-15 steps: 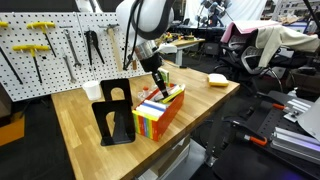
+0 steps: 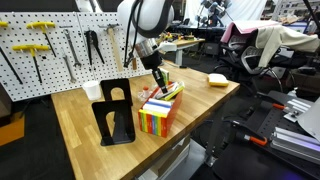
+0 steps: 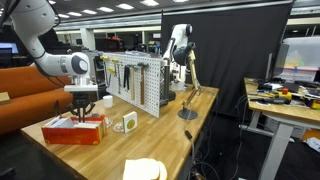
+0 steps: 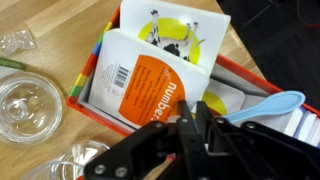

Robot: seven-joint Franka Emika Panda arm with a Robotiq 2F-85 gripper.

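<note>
My gripper reaches down into a red-sided box [image 4: 103, 57] of cards or booklets, its fingers only a small gap apart. At its fingertips is the edge of a white booklet with an orange panel reading "numbers" [image 4: 160, 85]; whether that edge lies between the fingers cannot be made out. A card with a cow picture [image 4: 180, 35] stands behind the booklet. To the right, a light-blue spoon [image 4: 270, 107] lies across the box. In the first exterior view, the box [image 2: 157, 122] sits near the table edge with the gripper [image 2: 165, 91] over it.
A clear glass bowl [image 4: 28, 108] stands left of the box. Beside the box is a black upright frame [image 2: 113, 112], with a white cup [image 2: 92, 91] behind. A pegboard with tools [image 2: 45, 55] bounds the back. Bare wooden table [image 3: 165, 138] extends beyond the box.
The arm stays over the box, with at most a slight shift of the gripper. The box has shifted and turned slightly; the things around it look unmoved.
</note>
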